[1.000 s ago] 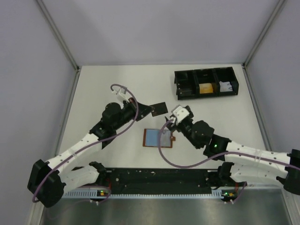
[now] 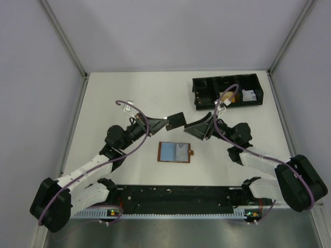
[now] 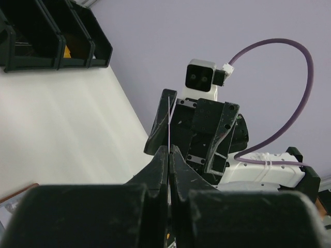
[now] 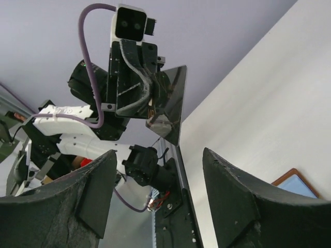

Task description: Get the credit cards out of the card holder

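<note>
A thin dark card [image 2: 176, 121] is held by one edge in my left gripper [image 2: 166, 121], above the table. In the left wrist view the card [image 3: 168, 119] stands edge-on as a thin line between the shut fingertips. My right gripper [image 2: 189, 129] is at the card's right side, its fingers parted. The right wrist view shows nothing between those fingers, with the card [image 4: 175, 103] beyond them. The card holder [image 2: 167, 152] lies unfolded on the table, brown-edged, with a blue and a greyish inner side, its clasp tab at the right.
A black compartment box [image 2: 204, 106] stands at the back right, with yellow and white items inside. White table [image 2: 124, 88] is clear at the back left and around the holder.
My right gripper was turned differently above the holder's right side a second ago. My right gripper has turned towards the card over the last second. The left gripper shifted slightly, keeping the card.
</note>
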